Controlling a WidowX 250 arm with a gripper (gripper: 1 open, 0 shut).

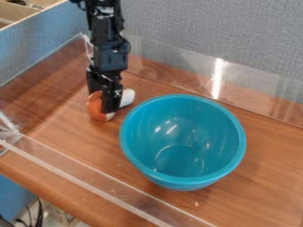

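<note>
My gripper (108, 96) hangs at the upper left of the camera view, its fingers down around a toy with an orange round end (97, 111) and a white part (126, 97). The toy lies on the wooden surface, partly hidden by the fingers. Whether the fingers grip it or only surround it I cannot tell.
A large empty teal bowl (182, 142) stands to the right of the toy. Clear side walls (267, 106) border the wooden surface (59, 142). Cables show at the lower left, outside the surface.
</note>
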